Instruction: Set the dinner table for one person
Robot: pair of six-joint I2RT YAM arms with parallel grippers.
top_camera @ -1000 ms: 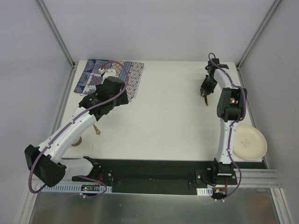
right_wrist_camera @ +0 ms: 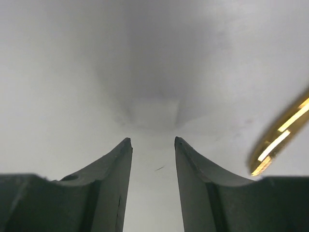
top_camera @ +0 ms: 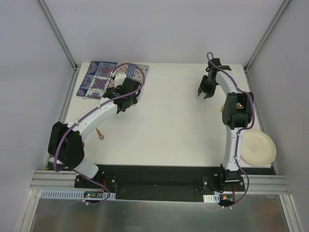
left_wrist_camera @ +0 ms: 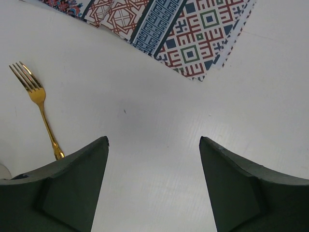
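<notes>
A patterned cloth lies at the back left. My left gripper hangs open near the cloth's front edge, nothing between its fingers; a gold fork (left_wrist_camera: 38,96) lies left of it. My right gripper is part open and empty over bare table at the back right. A gold utensil (right_wrist_camera: 277,137), blurred and cut off, lies just right of it in the right wrist view. A cream plate (top_camera: 258,147) rests at the front right corner.
The centre of the white table (top_camera: 169,116) is clear. Walls stand behind and at both sides. In the top view the arms partly hide the small items along both sides.
My right gripper has moved left from the right edge, and no gold utensil shows under it now in the top view. The left arm has shifted slightly right.
</notes>
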